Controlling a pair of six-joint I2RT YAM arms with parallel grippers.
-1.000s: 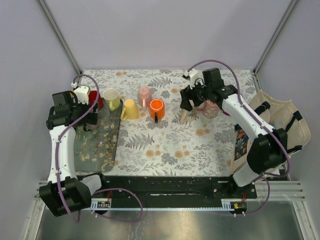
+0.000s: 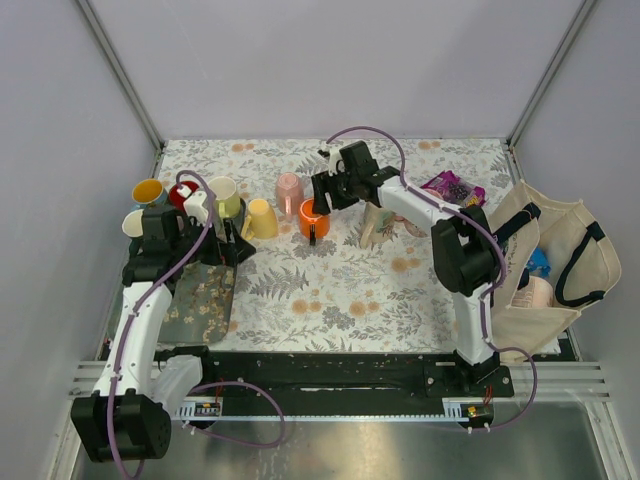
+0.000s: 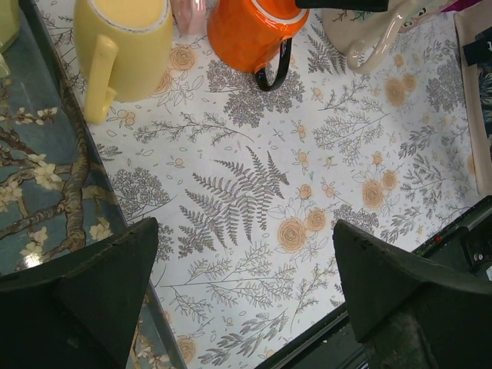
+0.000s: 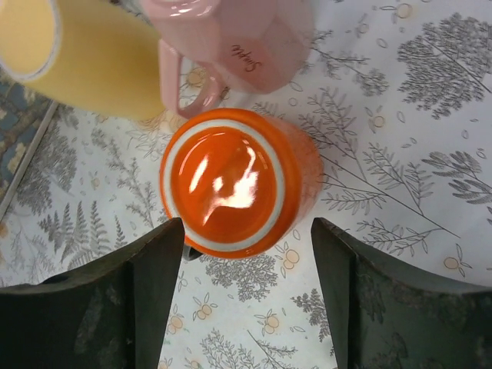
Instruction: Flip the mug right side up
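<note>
An orange mug with a black handle lies in the middle of the table, its rimmed base facing up toward my right gripper. That gripper is open over the mug, its fingers at the near side, apart from each other with nothing held. My left gripper stands open over the left part of the table near the dark tray, seeing bare tablecloth between its fingers, with the orange mug beyond it at the top of the left wrist view.
A yellow mug and a pink mug sit beside it. Several mugs stand at the left on the tray. A cream mug lies right of it, snack bags and a canvas bag farther right. The front middle is clear.
My right gripper has moved left from over the cream mug to over the orange mug. My left gripper has moved right, away from the mugs on the tray.
</note>
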